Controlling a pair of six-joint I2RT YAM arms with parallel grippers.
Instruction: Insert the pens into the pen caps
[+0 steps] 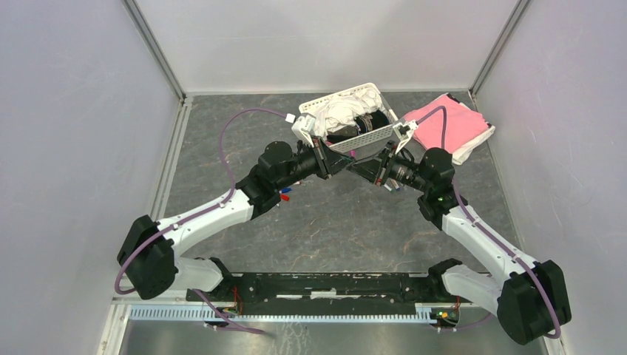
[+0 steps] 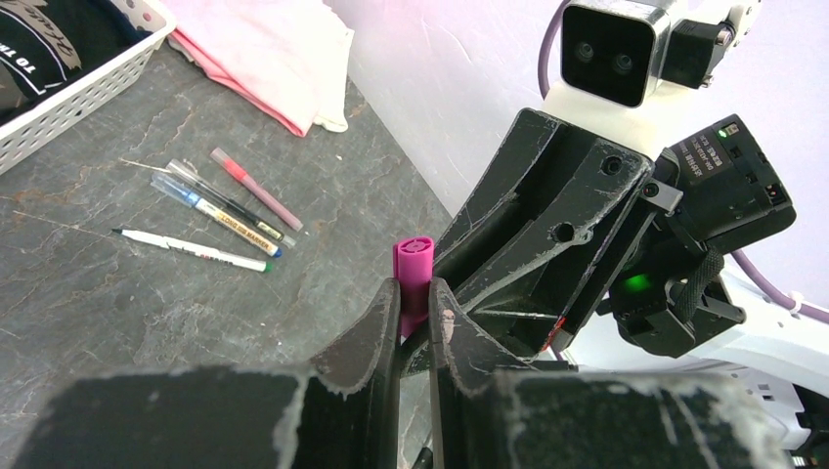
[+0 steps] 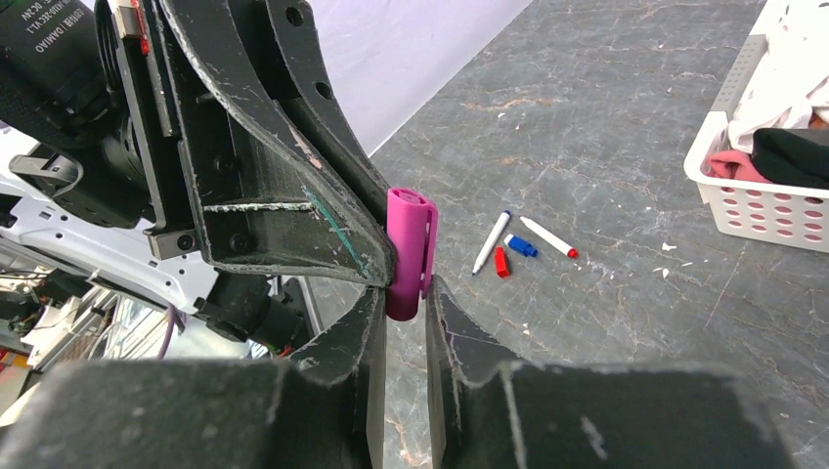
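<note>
A magenta pen cap [image 2: 414,269] stands upright where my two grippers meet. My left gripper is shut on it, seen from behind in the left wrist view. From the other side, my right gripper is shut on the same cap [image 3: 409,234]. On the table in the right wrist view lie a white pen with a blue end [image 3: 492,242], a white pen with a red end [image 3: 549,236], a blue cap [image 3: 521,245] and a red cap [image 3: 501,262]. A white pen with a green end [image 2: 196,249] shows a bare dark tip in the left wrist view.
Near that white pen lie a pinkish-red pen [image 2: 259,191], a blue-and-yellow pen [image 2: 230,222] and a dark pen [image 2: 220,195]. Behind the grippers stands a white basket [image 1: 366,139] of cloths, with a folded pink cloth [image 1: 455,126] to its right. The front of the table is clear.
</note>
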